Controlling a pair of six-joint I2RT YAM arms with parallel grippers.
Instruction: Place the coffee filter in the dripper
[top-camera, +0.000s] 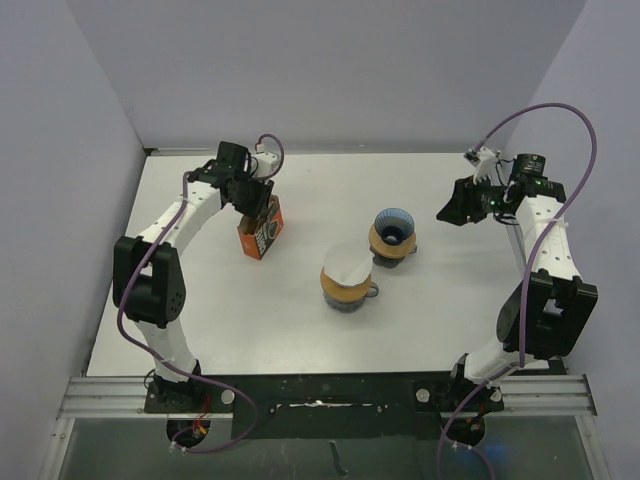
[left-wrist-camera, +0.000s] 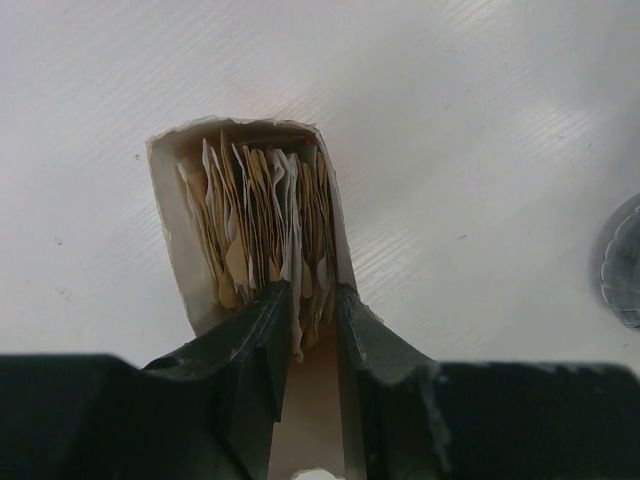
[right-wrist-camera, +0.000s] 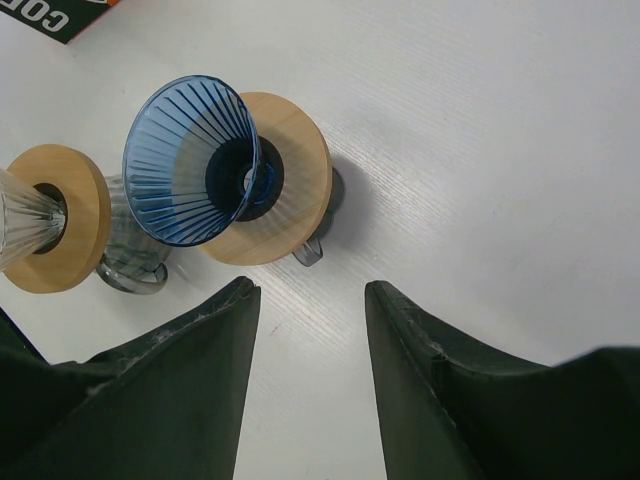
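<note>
A narrow orange-and-black box (top-camera: 262, 236) stands upright at the left of the table. Thin brown and white paper filters (left-wrist-camera: 262, 205) are packed on edge inside it. Over the box's opening, my left gripper is part open; the edge of a white filter shows in the narrow gap, by the left finger. Whether the fingers touch that filter I cannot tell. The blue ribbed dripper (right-wrist-camera: 190, 160) rests on a wooden collar over a glass server, and looks empty. My right gripper hangs open and empty at the table's right side.
In front and left of the blue dripper is a second dripper (top-camera: 348, 265) on a glass server (top-camera: 346, 303), with white paper inside. The table (top-camera: 300, 190) is bare between the box and the two drippers. Walls bound both sides.
</note>
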